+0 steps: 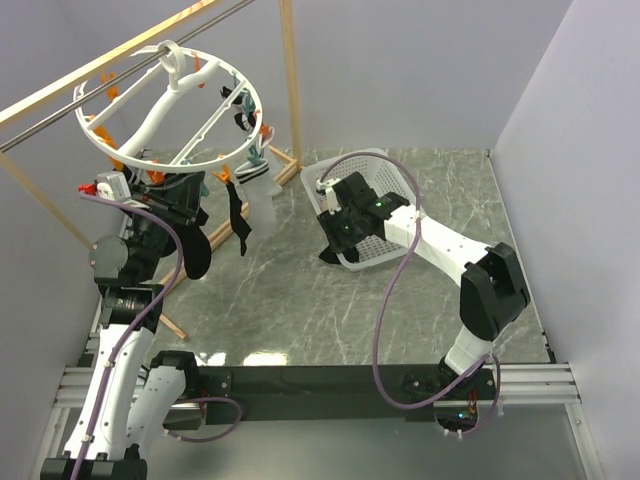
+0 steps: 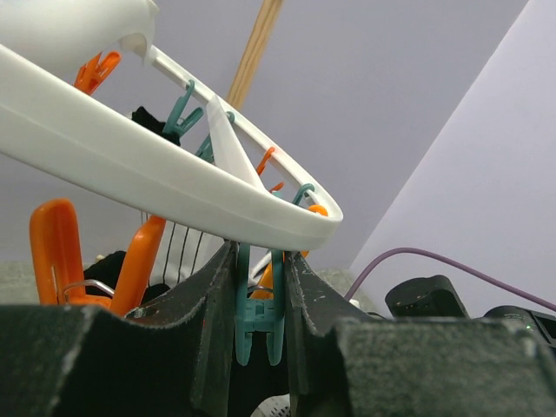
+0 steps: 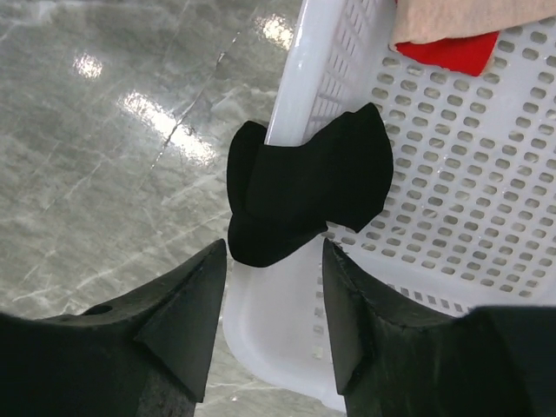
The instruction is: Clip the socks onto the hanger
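Note:
A round white hanger (image 1: 176,161) with orange and teal clips hangs at upper left, several socks clipped along it. In the left wrist view my left gripper is shut on a teal clip (image 2: 259,314) under the hanger's rim (image 2: 217,208). A black sock (image 3: 304,182) lies draped over the side of the white basket (image 3: 300,78), partly inside it and partly out. Above that sock, my right gripper stands part open, its fingers (image 3: 352,313) apart with nothing gripped between them.
A beige and red cloth (image 3: 473,26) lies inside the basket. A grey sock (image 1: 262,205) and a black sock (image 1: 239,215) hang from the hanger's right side. Wooden poles (image 1: 291,75) frame the hanger. Grey floor (image 1: 300,310) is clear in the middle.

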